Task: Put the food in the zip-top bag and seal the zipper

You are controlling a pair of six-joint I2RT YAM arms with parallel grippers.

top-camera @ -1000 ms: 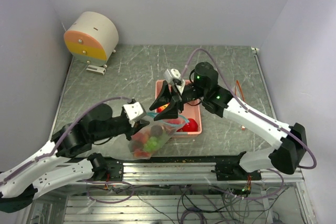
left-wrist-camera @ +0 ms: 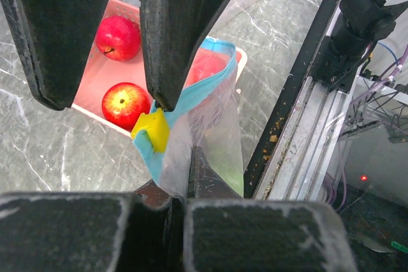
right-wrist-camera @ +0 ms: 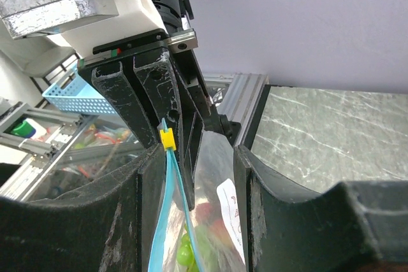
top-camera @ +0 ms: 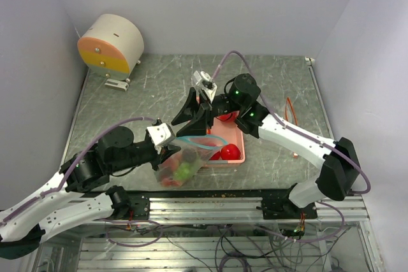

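Observation:
The clear zip bag [top-camera: 188, 167] with a blue zipper strip and yellow slider [left-wrist-camera: 153, 128] holds red and green food. My left gripper [top-camera: 167, 151] is shut on the bag's edge below the zipper. Above the slider, my right gripper [top-camera: 191, 119] stands open, its fingertips close around the zipper end; in the right wrist view the slider [right-wrist-camera: 167, 138] shows between the fingers. A pink tray [top-camera: 236, 141] behind the bag holds red apples [left-wrist-camera: 118, 37].
A cream rounded box [top-camera: 111, 36] stands at the back left. An orange-rimmed item [top-camera: 290, 109] lies at the right. The back of the marble table is largely clear.
My right gripper has shifted slightly left and up over the last second. The left gripper and bag have barely moved.

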